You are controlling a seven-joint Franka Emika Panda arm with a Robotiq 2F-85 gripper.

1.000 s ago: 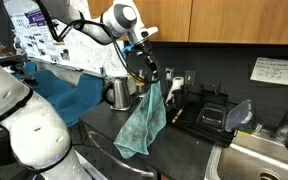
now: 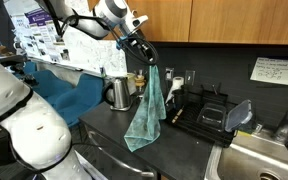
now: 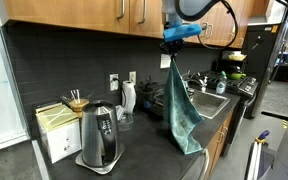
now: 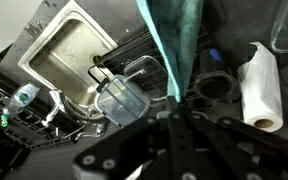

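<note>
A teal towel [image 2: 147, 116] hangs in a long, narrow drape over the counter. My gripper [image 2: 152, 63] is shut on its top end, high above the countertop and just below the upper cabinets. From the other side, exterior view 2 shows the towel [image 3: 181, 112] widening toward its lower end near the counter's front edge. Whether that end touches the counter, I cannot tell. In the wrist view the cloth [image 4: 174, 38] runs from the top edge down to the fingertips, which it partly hides.
A black dish rack [image 2: 204, 115] stands beside the sink [image 2: 254, 164]. Behind the towel are a kettle [image 2: 118, 94] and a paper towel roll [image 4: 260, 92]. Wooden cabinets [image 3: 96, 20] hang close to the arm. The front counter [image 2: 179, 155] is mostly clear.
My gripper has risen, drawing the towel's top end upward. The cloth hangs straighter and narrower, and its lower part has shifted slightly right in exterior view 1.
</note>
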